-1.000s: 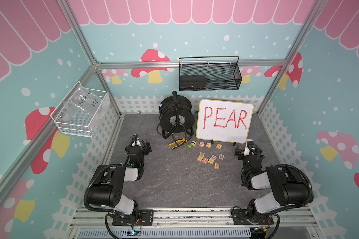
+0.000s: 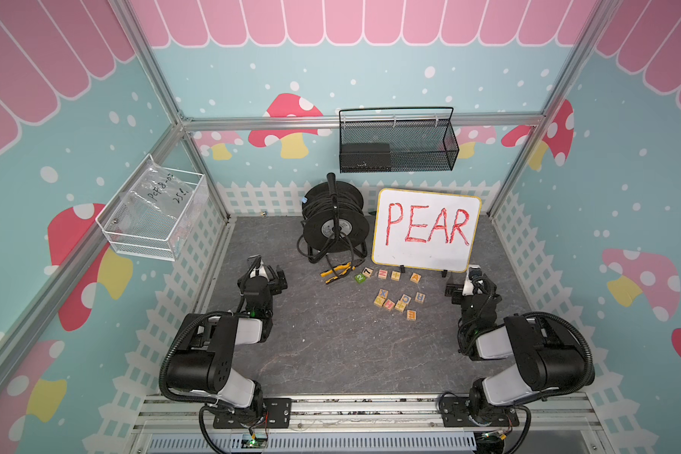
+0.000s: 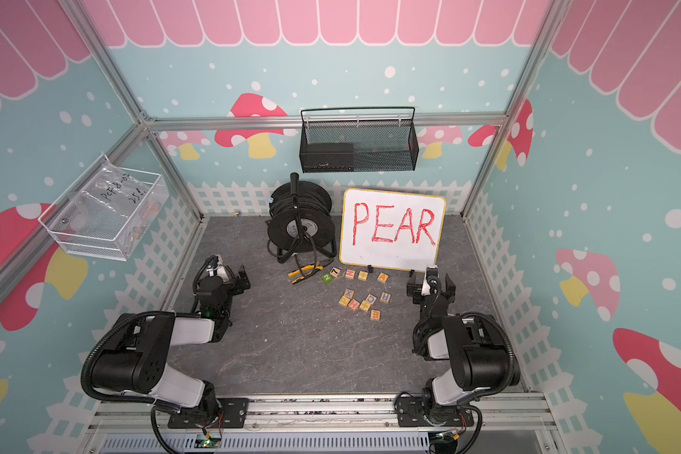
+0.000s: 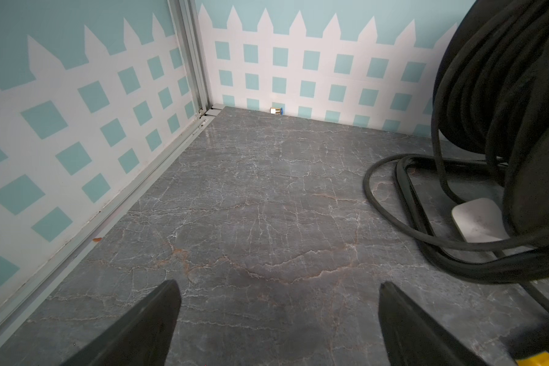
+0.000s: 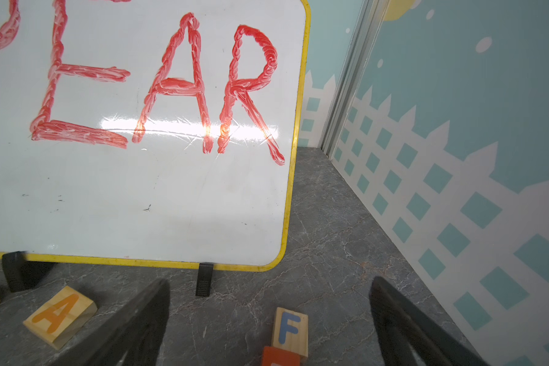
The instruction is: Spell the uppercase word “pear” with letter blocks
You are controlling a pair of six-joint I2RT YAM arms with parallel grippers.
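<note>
Wooden letter blocks lie loose on the grey floor in front of the whiteboard point(image 2: 426, 253), which bears PEAR in red. An orange A block point(image 5: 61, 314) lies by the board's foot in the right wrist view. Lower down there, a blue F block point(image 5: 289, 332) and an orange-red block point(image 5: 280, 357) show between the fingers' outlines, the latter cut off by the frame edge. My right gripper is open above the floor, holding nothing. Far left, my left gripper is also open and empty. Most letters are too small to read from above.
A black cable reel point(image 2: 334, 223) stands left of the board, with yellow-handled pliers point(image 2: 336, 272) before it. A black wire basket point(image 2: 398, 143) hangs on the back wall, a white one point(image 2: 155, 215) on the left. Floor between the arms is clear in front.
</note>
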